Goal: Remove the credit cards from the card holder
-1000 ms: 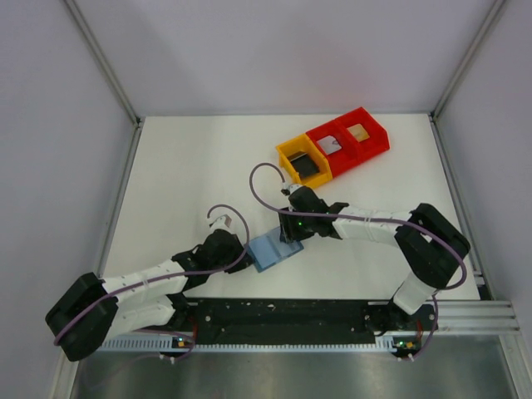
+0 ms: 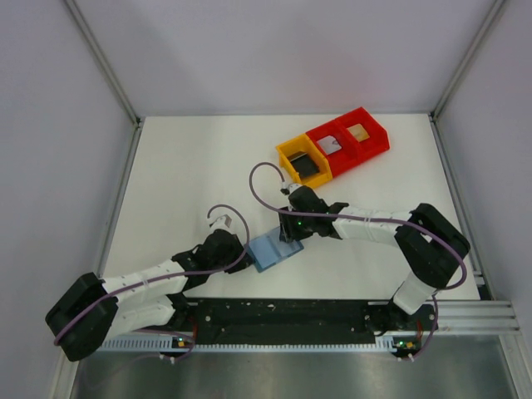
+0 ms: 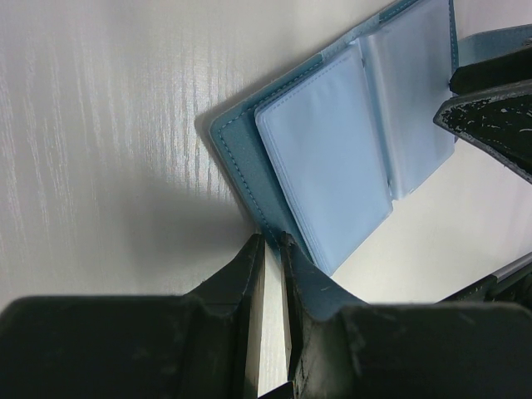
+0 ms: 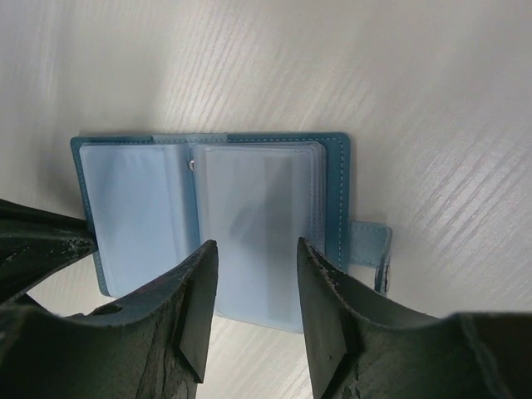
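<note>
The blue card holder lies spread open on the table, its clear sleeves facing up. Its left panel shows a pale sleeve; the right panel carries a thicker stack of clear sleeves. In the left wrist view my left gripper is shut on the holder's outer edge. Over the right panel, my right gripper stands part open, with its fingertips apart and nothing gripped between them. No card stands clear of the sleeves. A short blue closing tab sticks out from the holder's right edge.
Toward the back right stand a yellow bin holding a dark item and joined red bins holding small items. White table surface is free to the left and behind the holder.
Both arms and the card holder keep the same places. At the right gripper, the fingers look slightly shifted in their opening; nothing else has visibly moved.
</note>
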